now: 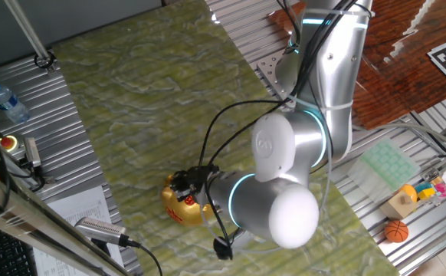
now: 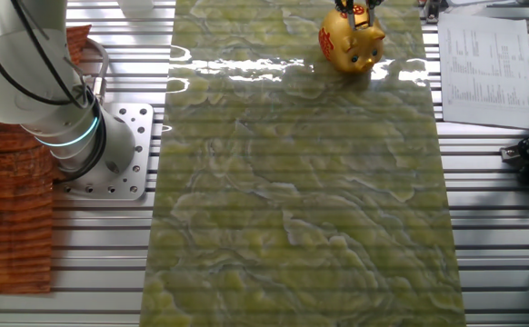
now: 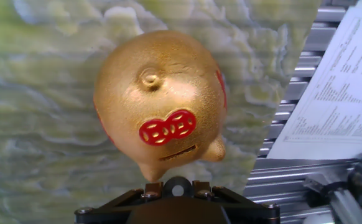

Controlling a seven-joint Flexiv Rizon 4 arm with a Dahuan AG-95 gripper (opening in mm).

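Observation:
A gold piggy bank (image 2: 354,47) with red markings stands near the back edge of the green marbled sheet in exterior view 2. Its rounded body (image 3: 159,93) fills the middle of the wrist view, with a red double-coin emblem, a coin slot and two ears on the side towards my gripper. The fingers are apart and nothing is held between them. In exterior view 1 the gripper hangs over the piggy bank (image 1: 183,212), partly covering it. Whether the fingers touch it, I cannot tell.
The green sheet (image 2: 292,200) is otherwise bare. Printed papers (image 2: 487,68) lie beyond its edge near the piggy bank. A water bottle (image 1: 8,102) rests to the left; a pale green box (image 1: 384,165) and a small basketball (image 1: 396,231) are at the right.

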